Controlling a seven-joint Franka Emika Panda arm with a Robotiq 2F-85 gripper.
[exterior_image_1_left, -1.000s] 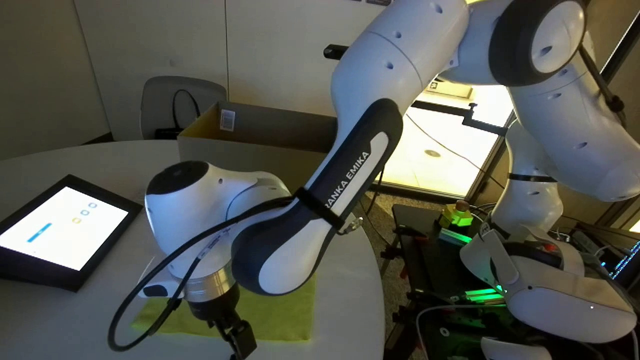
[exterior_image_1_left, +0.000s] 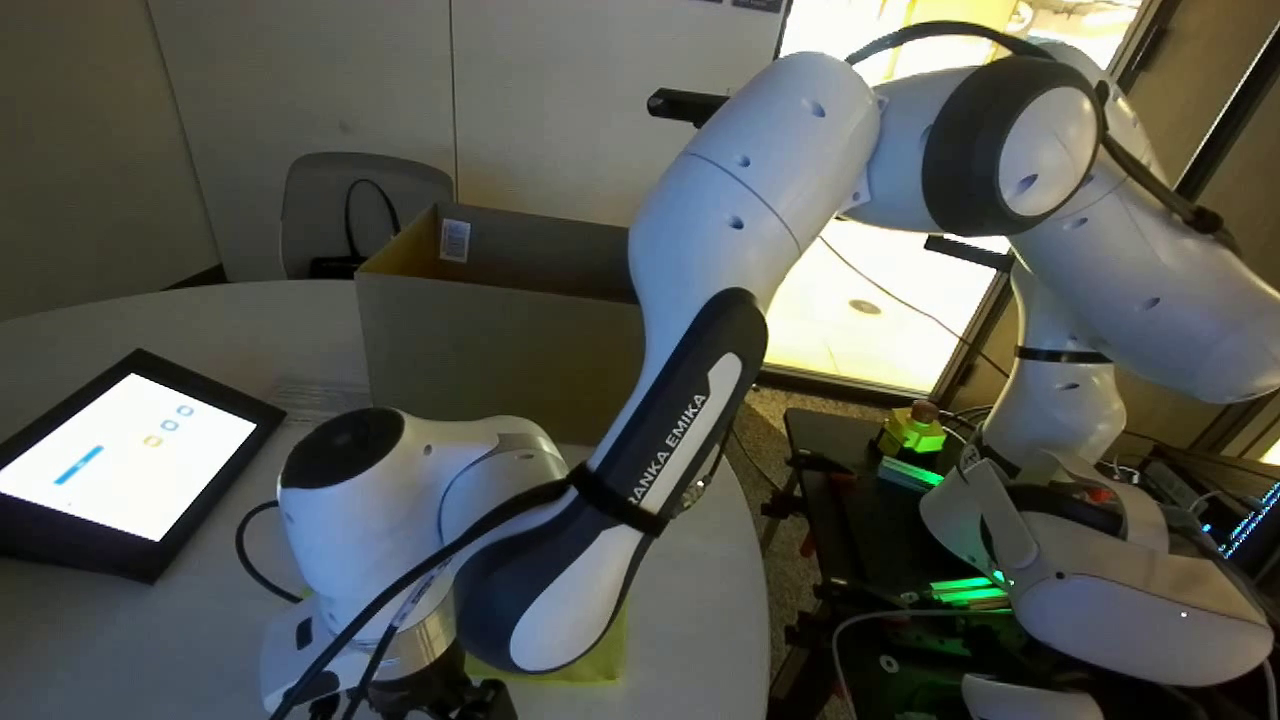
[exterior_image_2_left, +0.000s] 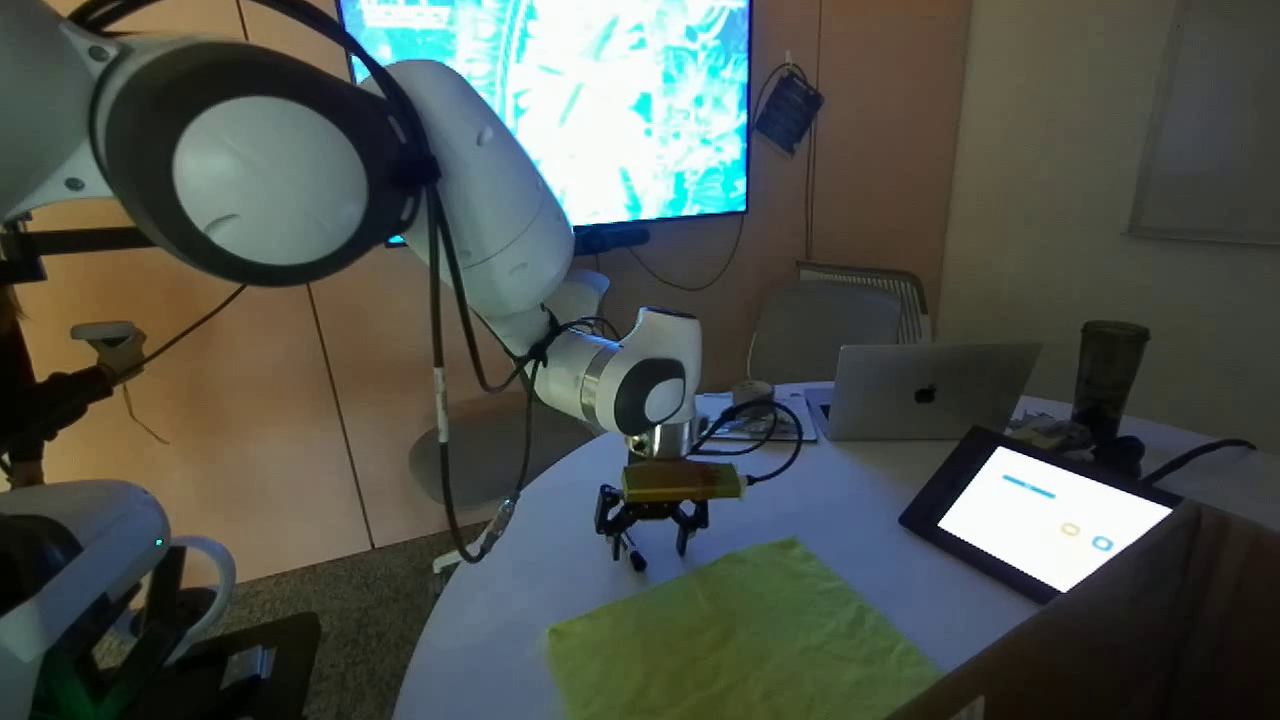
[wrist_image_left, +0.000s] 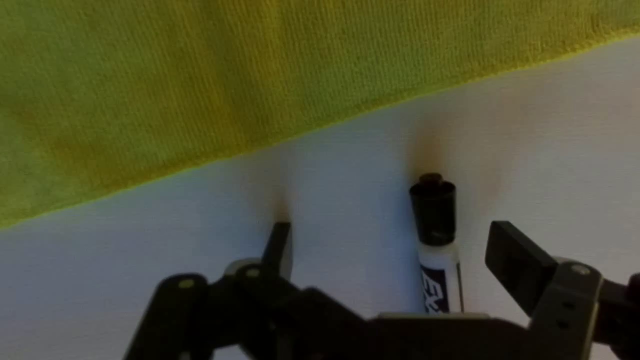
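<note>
In the wrist view a marker (wrist_image_left: 436, 258) with a black cap and white barrel lies on the white table, its lower end hidden behind the gripper body. My open gripper has one finger on each side of it, the marker being closer to the right finger. Neither finger touches it in that view. From exterior view 2, the gripper (exterior_image_2_left: 651, 546) points down just above the table, and the marker (exterior_image_2_left: 637, 559) shows as a small dark shape between the fingers. A yellow-green cloth (exterior_image_2_left: 744, 636) lies flat beside them.
A lit tablet (exterior_image_2_left: 1044, 516), a laptop (exterior_image_2_left: 930, 390) and a dark cup (exterior_image_2_left: 1106, 372) stand on the table. An open cardboard box (exterior_image_1_left: 504, 342) sits near the table's edge. Bare table (exterior_image_1_left: 690, 624) shows around the cloth.
The arm has come down and the hand has dropped closer to the table, shifting slightly left in exterior view 1. The wrist has also turned. Tablet and box stay put.
</note>
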